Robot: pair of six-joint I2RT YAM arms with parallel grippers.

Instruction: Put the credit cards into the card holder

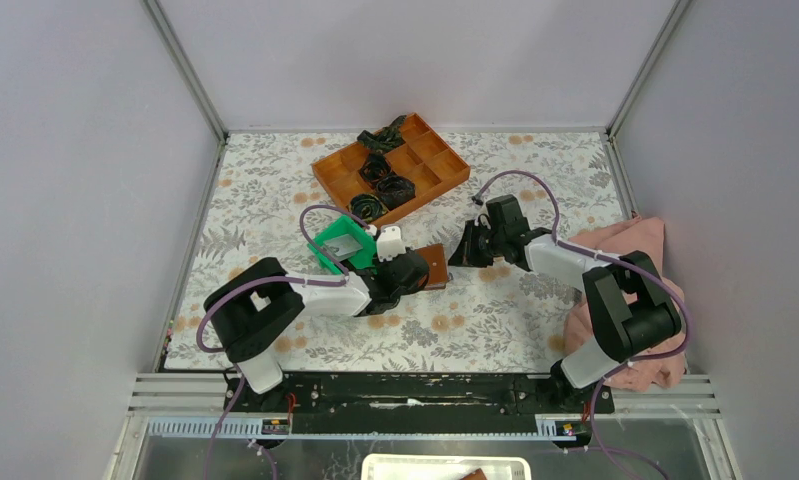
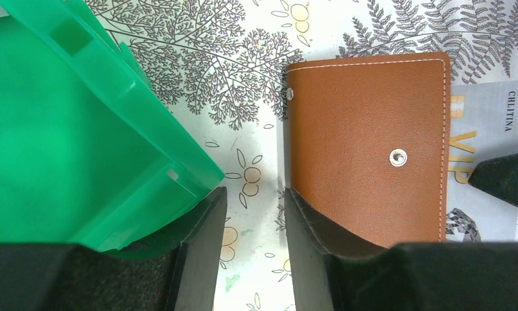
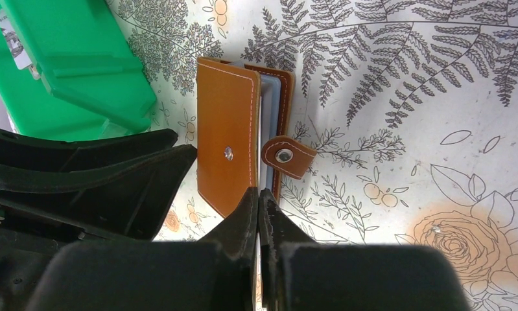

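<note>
The brown leather card holder [image 2: 366, 142] lies on the patterned table beside the green tray [image 2: 81, 129]. A clear VIP card sticks out from its right side; in the right wrist view pale cards [image 3: 269, 97] show inside, next to a snap strap [image 3: 288, 155]. My left gripper is over the holder's left edge, fingers apart with nothing seen between them. My right gripper is shut, its tips at the holder's open side, the VIP card pinched between them.
An orange wooden compartment tray [image 1: 430, 170] with dark coiled items stands behind. A pink cloth [image 1: 655, 240] lies at the right. The front of the table is mostly clear.
</note>
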